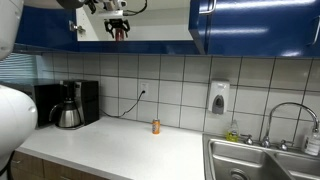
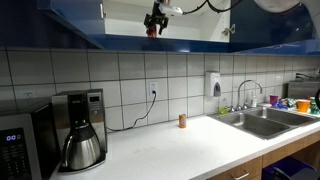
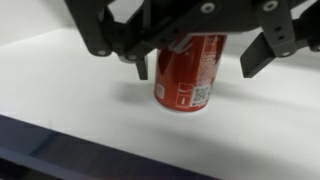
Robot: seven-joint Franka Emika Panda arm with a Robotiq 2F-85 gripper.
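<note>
A red can (image 3: 190, 78) with a white label stands upright on the white cabinet shelf (image 3: 70, 85) in the wrist view. My gripper is open around it, one finger (image 3: 137, 66) to its left and the other finger (image 3: 258, 56) to its right, with gaps on both sides. The can's top is hidden behind the gripper's body. From outside, the gripper (image 1: 116, 22) is up in the open cabinet, and the can (image 1: 120, 34) shows just below it as a small red shape. In the second exterior view the can (image 2: 152, 31) is likewise partly covered.
The blue cabinet edge (image 1: 150, 47) runs below the shelf. An orange can (image 1: 156, 127) stands alone on the white counter (image 1: 120, 145). A coffee maker (image 2: 83, 135) and microwave (image 2: 18, 145) stand left; the sink (image 2: 270, 120) lies right. Most of the counter is free.
</note>
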